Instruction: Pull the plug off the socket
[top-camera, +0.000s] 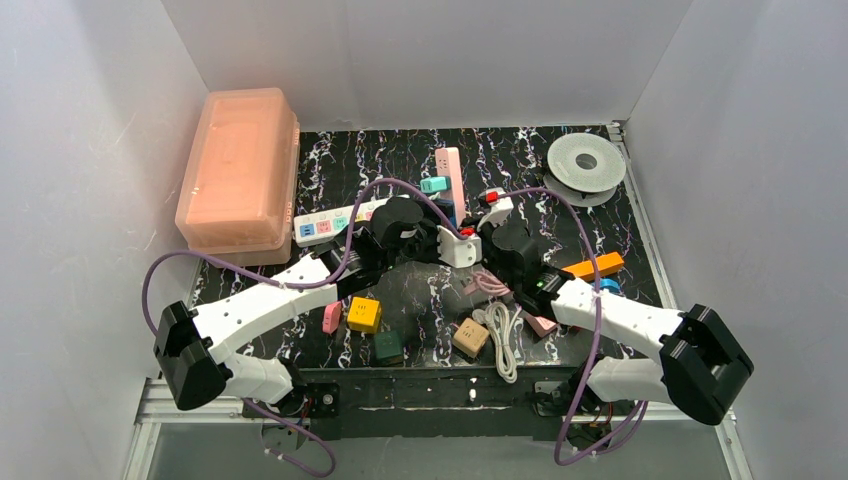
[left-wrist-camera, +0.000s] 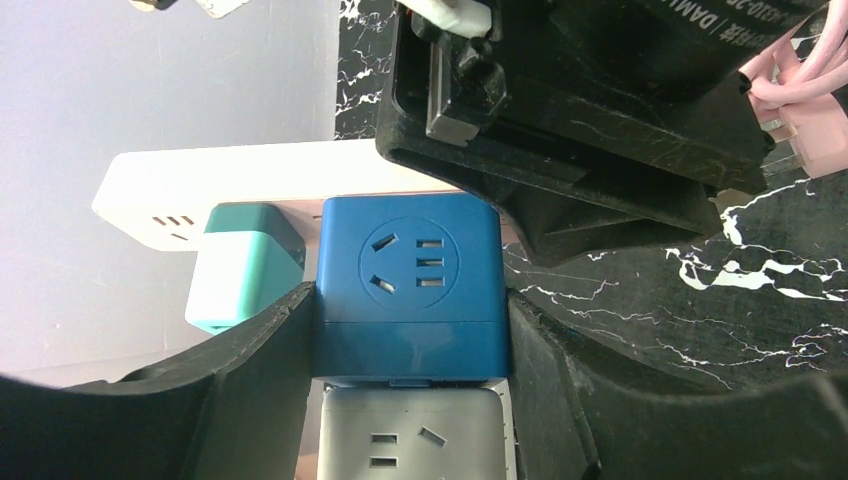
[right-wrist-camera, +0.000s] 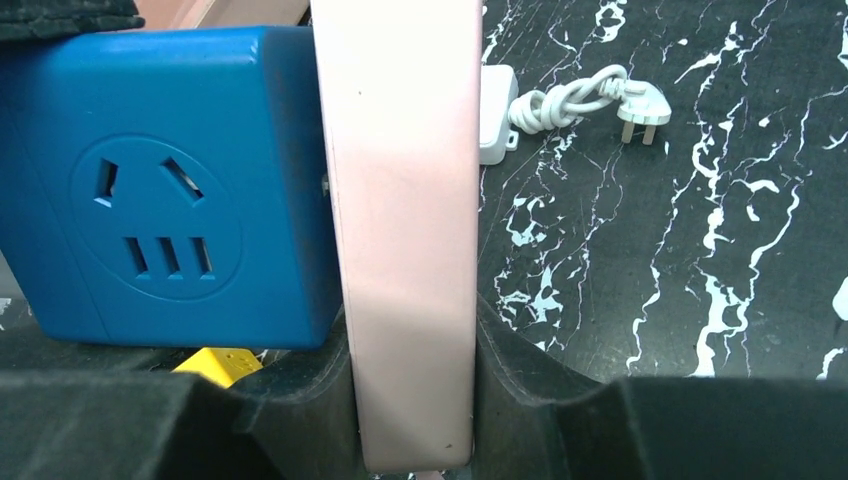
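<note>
A pink power strip (top-camera: 448, 165) is raised at the middle of the workspace, with my right gripper shut on it. A blue cube plug (left-wrist-camera: 408, 260) (right-wrist-camera: 165, 190) sits on the strip's socket face, held between the fingers of my left gripper. A mint plug (top-camera: 435, 185) (left-wrist-camera: 242, 270) is beside the blue one, and a grey plug (left-wrist-camera: 408, 435) shows below it in the left wrist view. Both wrists are close together in the top view, hiding part of the strip.
A peach box (top-camera: 235, 170) stands back left, a spool (top-camera: 586, 165) back right. A white strip (top-camera: 320, 225), yellow cube (top-camera: 363, 315), green cube (top-camera: 388, 348), beige cube (top-camera: 470, 338), coiled cable (top-camera: 505, 350) and orange block (top-camera: 600, 265) lie around the arms.
</note>
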